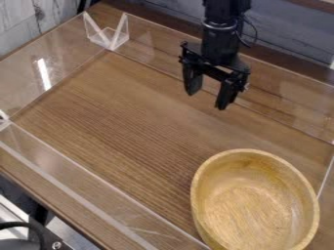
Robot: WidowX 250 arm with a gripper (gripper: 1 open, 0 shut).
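Note:
The black robot arm hangs from the top of the camera view, with my gripper (209, 83) at its lower end, open over the back middle of the wooden table (111, 117). Its two dark fingers point down and stand apart, with nothing visible between them.
A large cream oval bowl (255, 210) fills the front right. A clear angular object (107, 31) stands at the back left. A dark cable or part (26, 229) shows at the bottom left corner. The middle and left of the table are otherwise clear.

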